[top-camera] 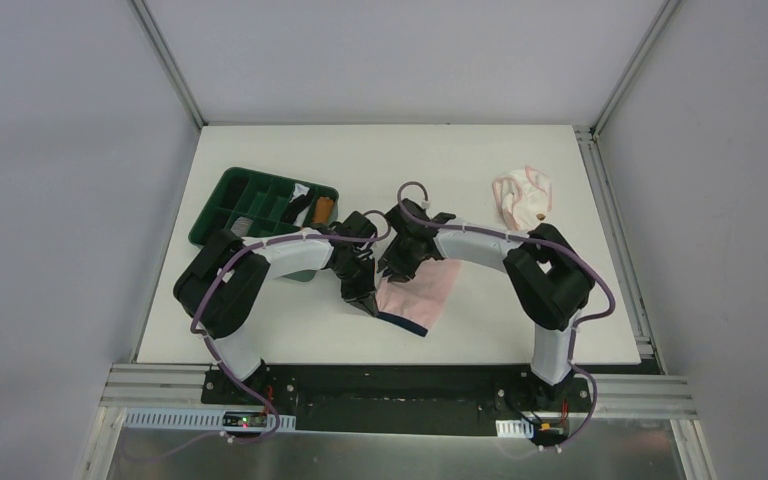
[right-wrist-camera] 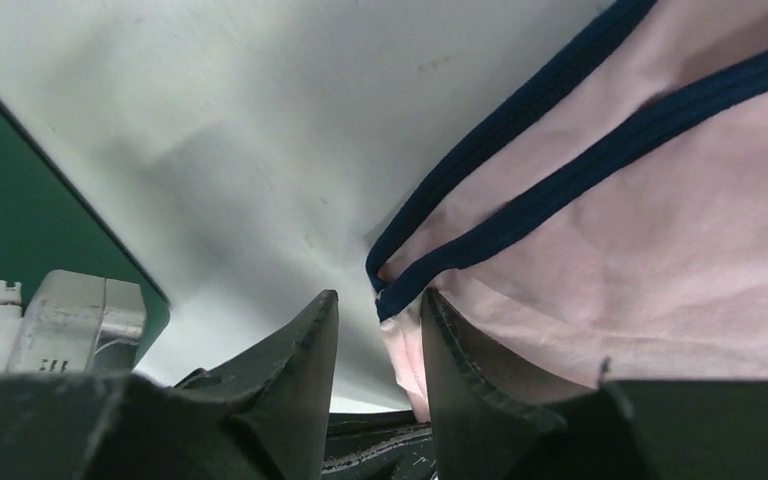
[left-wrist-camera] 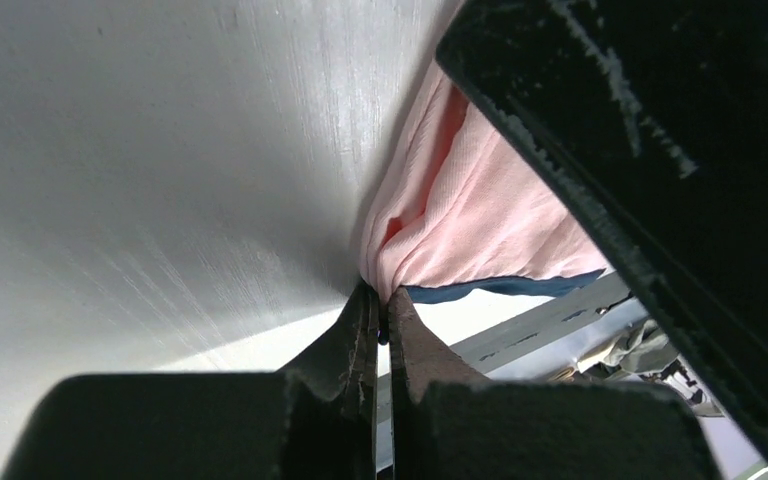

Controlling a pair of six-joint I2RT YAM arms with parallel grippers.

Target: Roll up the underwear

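Note:
Pink underwear with dark navy trim lies on the white table, partly under my right arm. In the left wrist view my left gripper is shut on a corner of the pink cloth, at the end of a navy band. My right gripper stands open at another corner. There the navy trim shows as two strips meeting at a point, which lies about midway between the fingertips. The top view hides both pairs of fingertips partly behind the arms.
A green divided box with several folded items stands at the back left, close to my left arm. A crumpled white cloth with pink edging lies at the back right. Clear table surrounds the underwear at front and right.

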